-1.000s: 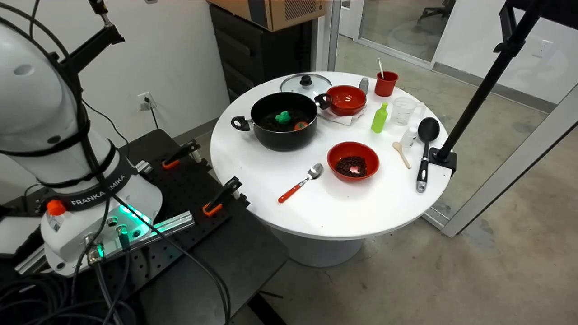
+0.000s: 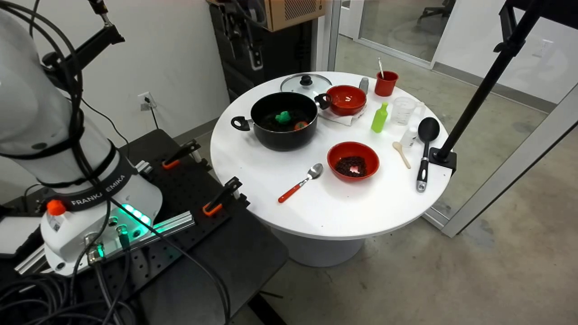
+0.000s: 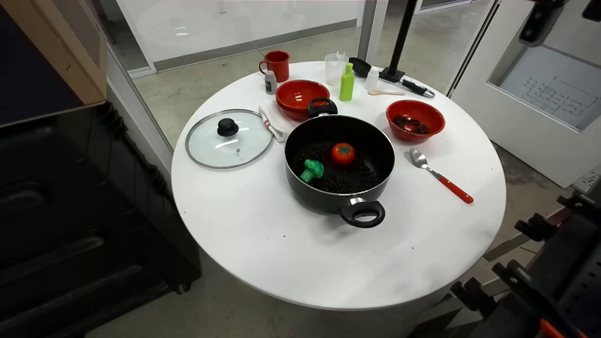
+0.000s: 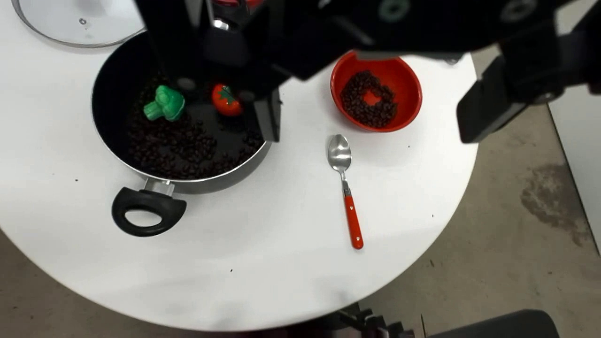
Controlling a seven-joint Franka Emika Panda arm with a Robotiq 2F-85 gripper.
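In the wrist view my gripper is open, its two fingers wide apart with nothing between them. It hangs high above the table; part of it shows at the top of exterior view 1. A black pot (image 3: 338,194) holds a green toy broccoli (image 3: 312,170), a red toy tomato (image 3: 342,154) and loose dark beans (image 4: 180,147). To its right in the wrist view stands a red bowl (image 4: 406,93) with more dark beans. A red-handled spoon (image 4: 350,211) lies on the table near that bowl.
A glass lid (image 3: 225,149), stacked red bowls (image 3: 302,93), a red mug (image 3: 277,65), a green bottle (image 3: 346,83) and a black ladle (image 2: 426,141) stand or lie toward the far side. The front of the white table (image 3: 315,259) is clear.
The arm has swung, and my gripper has come into exterior view 1 at the top, in front of the dark cabinet. The things on the table have not moved.
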